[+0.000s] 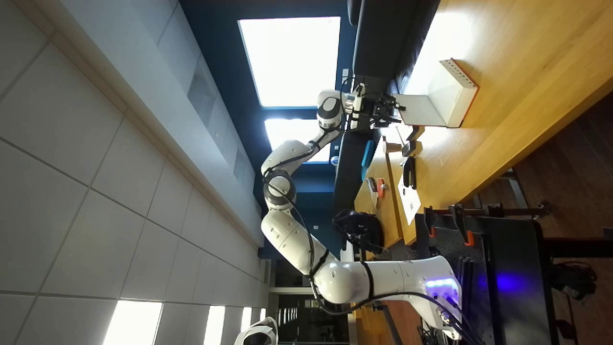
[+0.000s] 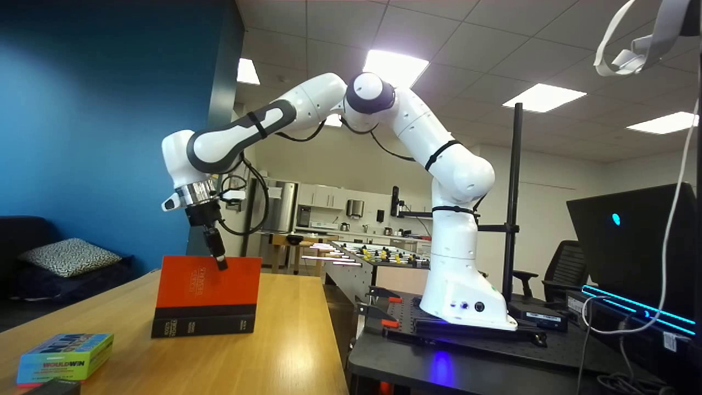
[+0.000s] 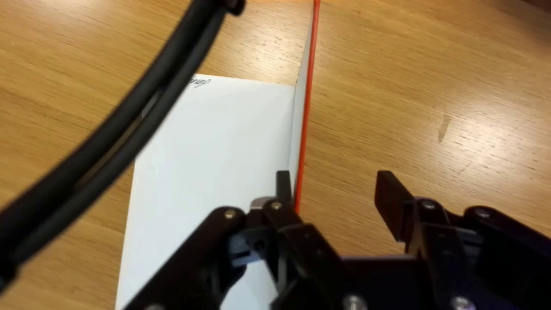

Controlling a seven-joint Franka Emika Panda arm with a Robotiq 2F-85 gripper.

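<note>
A book with a red-and-black cover [image 2: 208, 283] stands partly opened on the wooden table, its cover raised upright and its white pages [image 3: 217, 134] lying flat. From above, the raised cover shows as a thin red edge [image 3: 308, 98]. My gripper is at the top of that cover with its fingers apart. One of its black fingers [image 3: 283, 185] is on the page side, close against the cover edge; the other stands off over bare table. Whether the near finger touches the cover I cannot tell. In exterior view 2 a dark fingertip [image 2: 222, 263] overlaps the cover's upper part.
A colourful game box [image 2: 62, 359] lies on the table near the book, with a dark object [image 2: 56, 387] in front of it. Bare table [image 2: 289, 322] stretches between the book and the arm's base. Cables cross the wrist view at the left.
</note>
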